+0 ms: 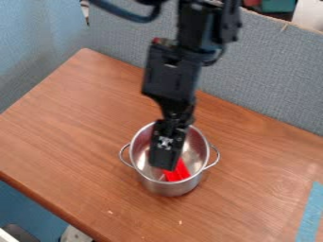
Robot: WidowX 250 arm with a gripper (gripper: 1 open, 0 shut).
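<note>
A steel pot (146, 178) with two handles sits on the wooden table. Inside it lies a red object (178, 171), partly hidden by my gripper. The dark gripper (165, 153) points down into the pot over the red object. Its fingertips are hard to make out against the pot's interior, and whether anything is between them cannot be seen clearly.
The wooden table (66, 123) is clear to the left and right of the pot. A grey padded wall (278, 76) runs along the back, and a strip of blue tape (309, 213) lies at the lower right.
</note>
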